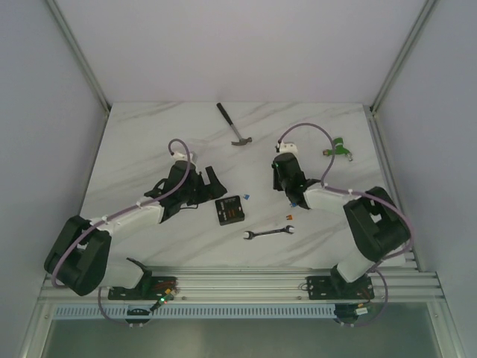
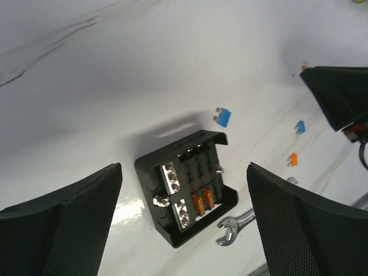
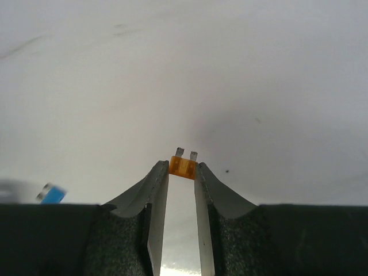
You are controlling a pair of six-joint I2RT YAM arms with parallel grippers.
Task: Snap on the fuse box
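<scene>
The black fuse box (image 1: 230, 209) (image 2: 184, 184) lies on the marble table beside my left gripper (image 1: 212, 183), which is open above it with nothing between its fingers. The box shows orange fuses in some slots and other dark slots. My right gripper (image 1: 276, 179), to the box's upper right, is shut on an orange fuse (image 3: 182, 167) with two metal prongs, held above the table. A blue fuse (image 2: 223, 117) lies by the box.
More small blue and orange fuses (image 1: 288, 218) lie right of the box. A wrench (image 1: 268, 232) lies in front, a hammer (image 1: 235, 124) at the back, a green object (image 1: 337, 147) at back right. The left and centre-back table is mostly clear.
</scene>
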